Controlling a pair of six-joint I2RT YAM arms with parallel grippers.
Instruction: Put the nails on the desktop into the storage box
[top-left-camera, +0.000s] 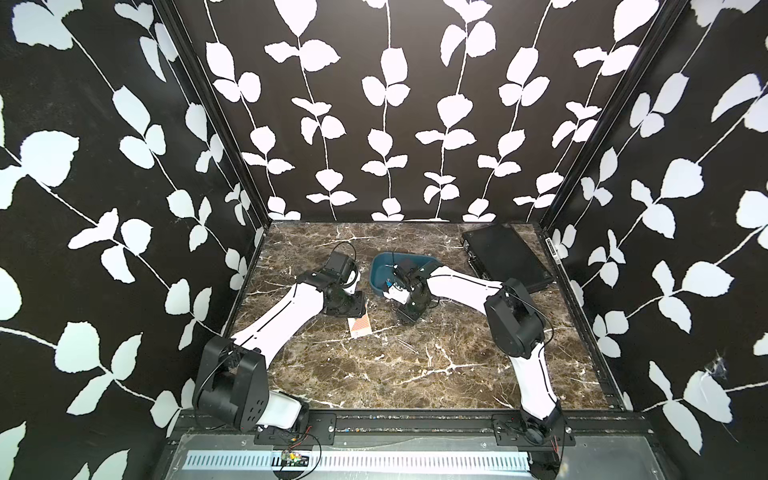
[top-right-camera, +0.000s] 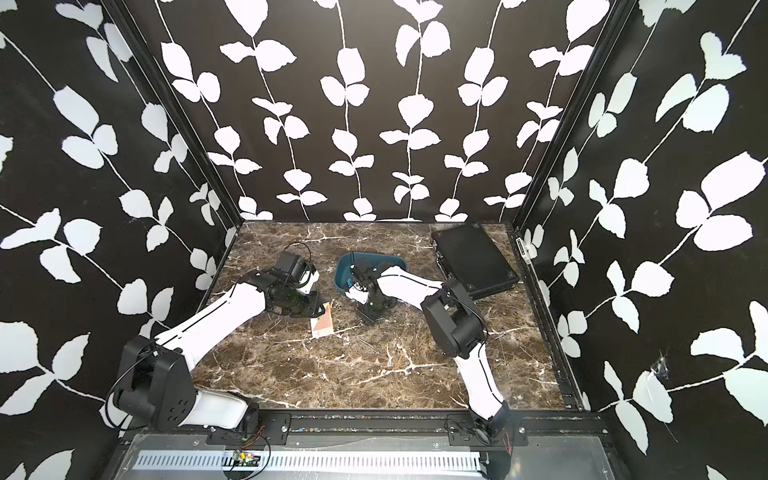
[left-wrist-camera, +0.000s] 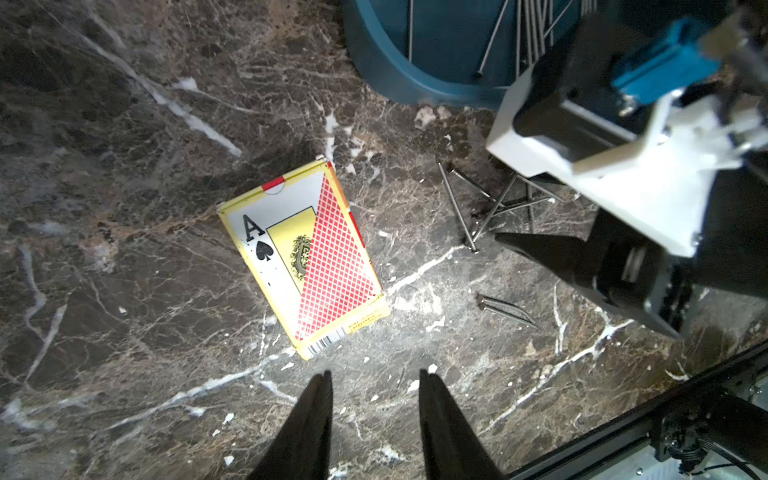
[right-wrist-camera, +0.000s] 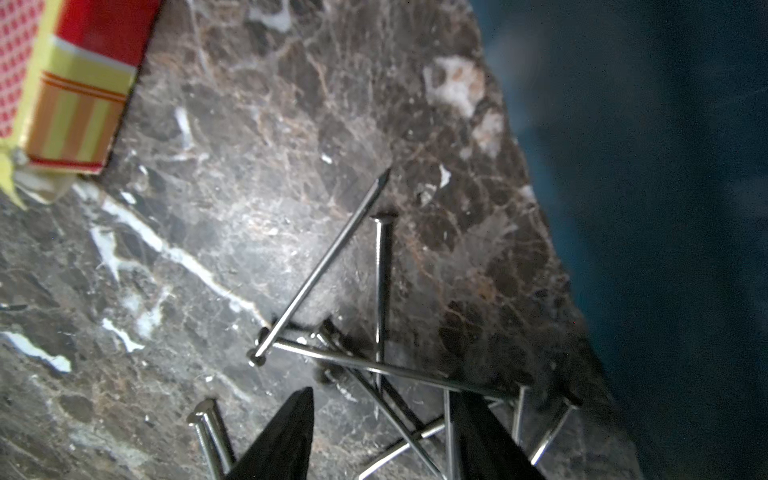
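Several grey nails (right-wrist-camera: 382, 280) lie crossed in a loose pile on the marble desktop beside the blue storage box (left-wrist-camera: 382, 60). A separate pair of nails (right-wrist-camera: 214, 432) rests a little apart from that pile. Over the pile, my right gripper is open; nails show below and between its fingertips, none clearly gripped. My left gripper hangs over bare desktop near the card box, its fingers apart with nothing between them. Inside the storage box, several more nails (left-wrist-camera: 528, 32) lie on the bottom; the right arm hides part of it.
A playing-card box (left-wrist-camera: 336, 272) lies flat left of the nails. At the back right sits a closed black case (top-left-camera: 508, 256). The two grippers are close together near the storage box; the front of the desktop (top-left-camera: 448, 376) is clear.
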